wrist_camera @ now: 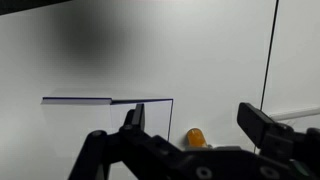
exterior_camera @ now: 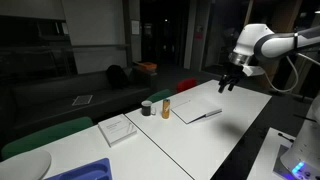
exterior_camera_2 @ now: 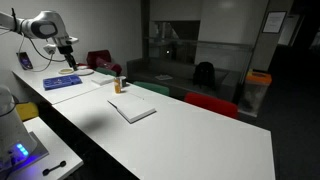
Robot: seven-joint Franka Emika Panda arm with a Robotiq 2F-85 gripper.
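My gripper is open high over the white table; its two dark fingers stand wide apart in the wrist view with nothing held between them. Exterior view 1 has the gripper [exterior_camera: 225,88] at the right, well above the tabletop. A white notebook [exterior_camera_2: 136,109] lies flat on the table, with a dark, thin edge along two of its sides. An orange bottle [exterior_camera: 166,109] stands upright beyond it; its top [wrist_camera: 196,136] shows low in the wrist view, partly hidden by the gripper's body.
By the bottle stands a dark mug [exterior_camera: 147,107]. A flat white box [exterior_camera: 117,129], a blue tray [exterior_camera: 84,172] and a white plate [exterior_camera: 25,165] lie farther along. Much bare tabletop [exterior_camera_2: 210,140] is clear.
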